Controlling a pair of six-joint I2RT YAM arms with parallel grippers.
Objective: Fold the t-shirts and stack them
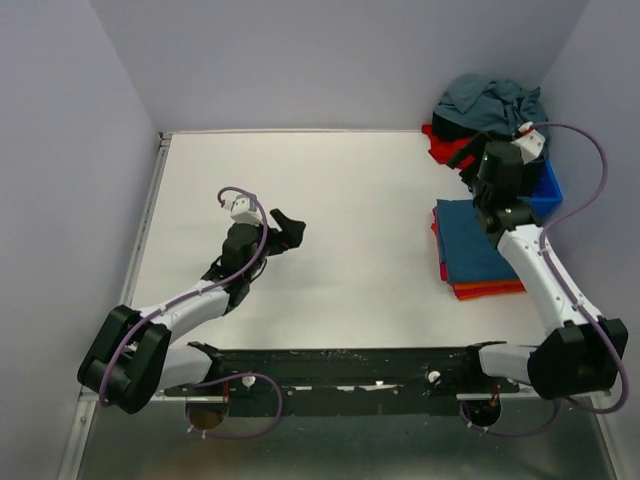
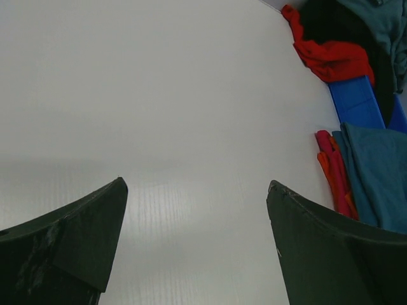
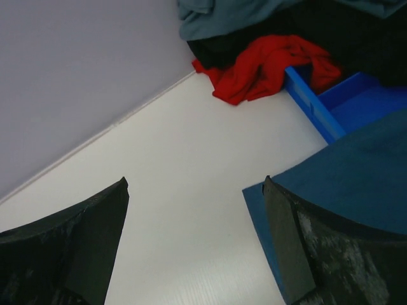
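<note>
A folded stack of teal, red and orange shirts lies at the right of the table, also seen in the right wrist view. Unfolded shirts, teal, black and red, are heaped in and over a blue bin at the back right. My right gripper is open, raised above the stack's back edge near the heap, nothing between its fingers. My left gripper hovers open and empty over the left-middle of the table.
The blue bin stands behind the stack. The middle and left of the white table are bare. Walls bound the table at the sides and back.
</note>
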